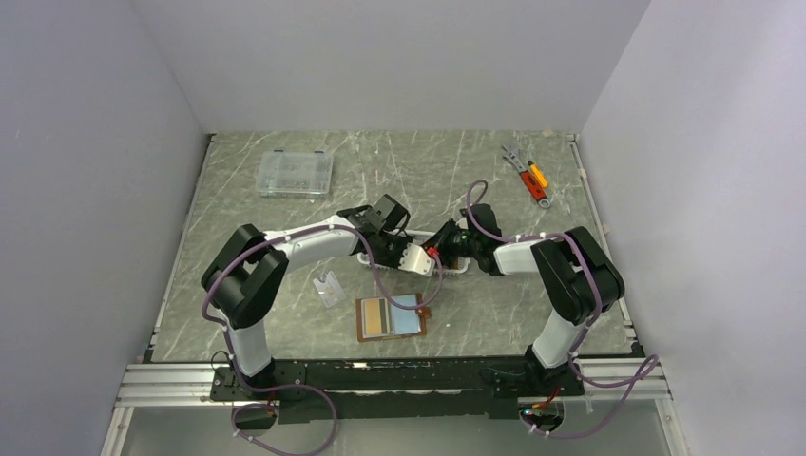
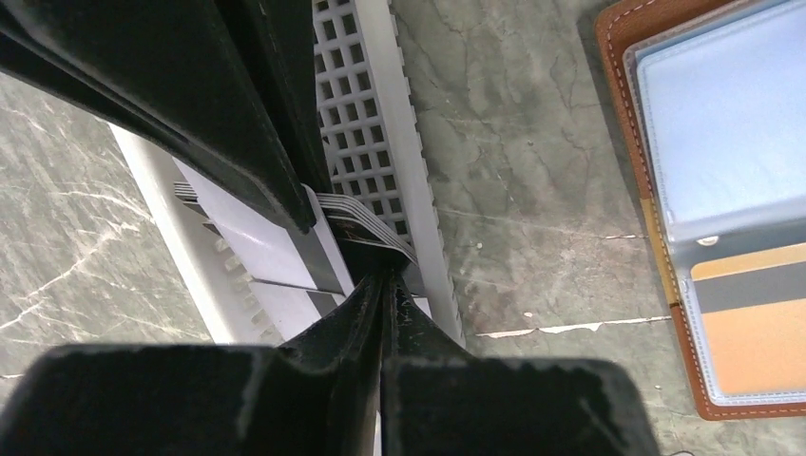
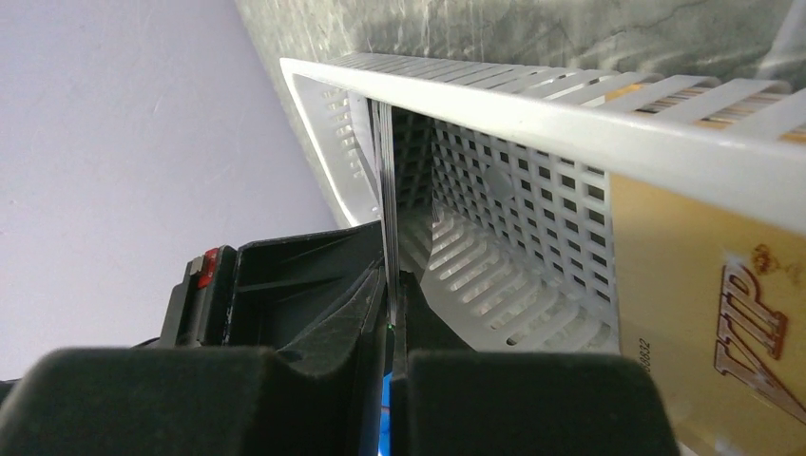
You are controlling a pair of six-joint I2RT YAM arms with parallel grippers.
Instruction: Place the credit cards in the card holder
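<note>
Both grippers work in a white plastic basket [image 2: 415,176] in the middle of the table. A stack of cards stands on edge in it; in the right wrist view it is a thin upright stack [image 3: 386,190]. My left gripper is shut on cards there. My right gripper has its fingertips at the stack; whether they grip it is unclear. A tan VIP card [image 3: 703,304] lies at the basket's side. The brown card holder [image 1: 392,316] lies open below, with tan and light-blue pockets showing.
A clear compartment box [image 1: 295,173] is at the back left. Pliers and a cutter [image 1: 527,176] lie at the back right. A small clear card item [image 1: 329,289] lies left of the holder.
</note>
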